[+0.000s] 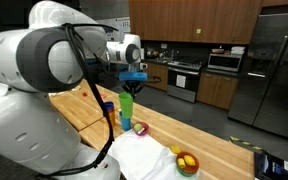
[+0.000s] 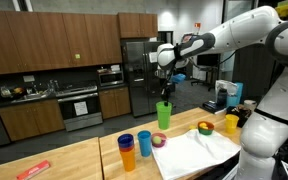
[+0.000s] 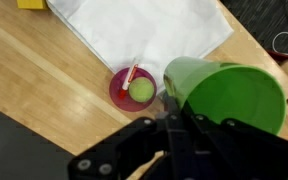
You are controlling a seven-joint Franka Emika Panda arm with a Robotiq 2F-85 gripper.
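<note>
A green cup [image 1: 126, 104] hangs from my gripper [image 1: 127, 90], which is shut on it, apparently by the rim. In exterior view 2 the green cup [image 2: 164, 115] is raised near the blue cup [image 2: 144, 142]. Seen from the wrist, the cup [image 3: 234, 95] fills the right side, its open mouth towards the camera, with the black fingers [image 3: 189, 125] at its near rim. Beneath the cup in exterior view 1 stands another blue cup [image 1: 125, 122]; whether they touch cannot be told.
Orange and blue cups [image 2: 127, 160] stand at the table's left. A pink bowl [image 3: 133, 89] holds a green item and others. White cloth [image 1: 144, 155] covers the middle, near a red bowl [image 1: 187, 163] with yellow items. A yellow cup [image 2: 231, 123] stands at right.
</note>
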